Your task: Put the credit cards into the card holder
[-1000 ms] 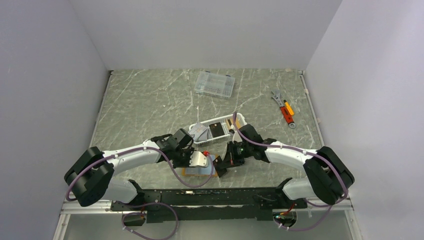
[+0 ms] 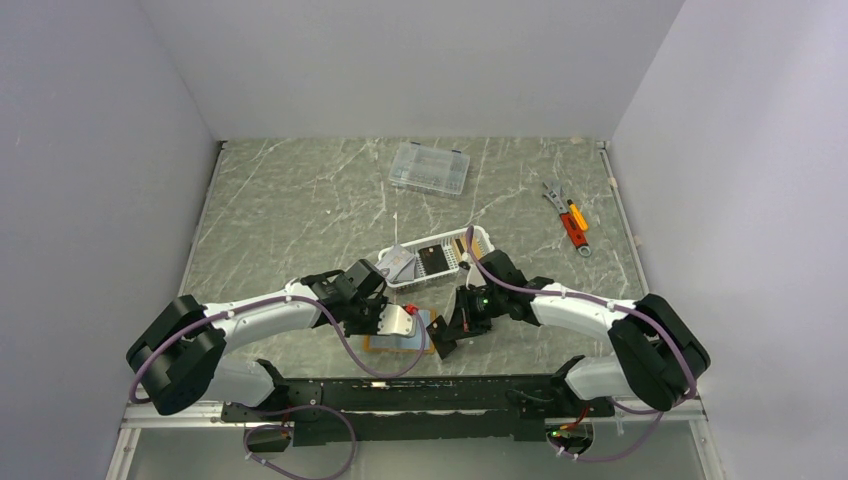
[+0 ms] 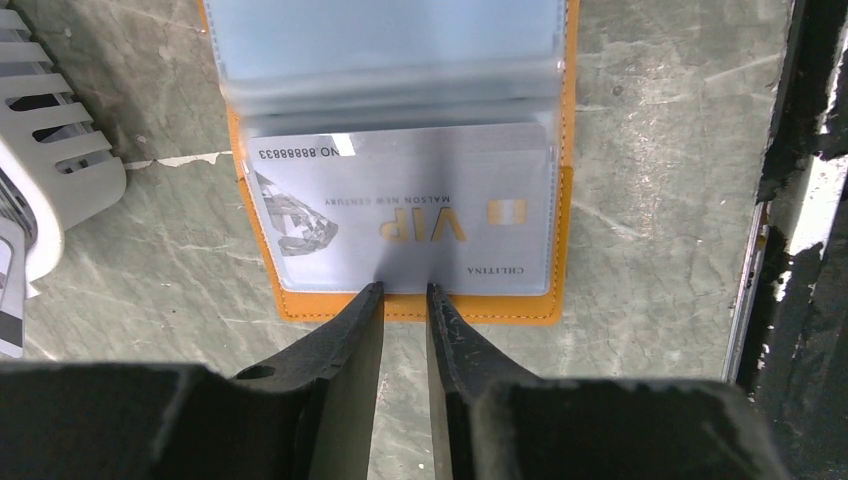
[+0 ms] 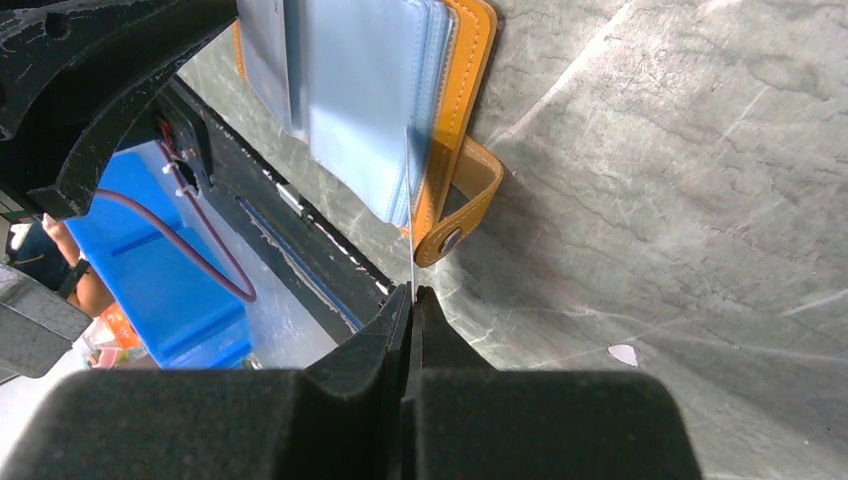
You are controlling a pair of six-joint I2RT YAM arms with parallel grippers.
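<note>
The orange card holder with blue sleeves lies open on the table, a white VIP card in it. My left gripper is over the card's edge, fingertips slightly parted, nothing visible held between them. My right gripper is shut on a thin card, seen edge-on in the right wrist view, reaching over the holder's sleeves; in the top view a dark card shows there, beside the holder.
Behind the grippers a white basket holds several cards. A clear plastic box stands at the back, and tools lie at the right. The table's front edge is close to the holder.
In the top view, both arms have shifted very little; the dark card at my right gripper stays beside the holder.
</note>
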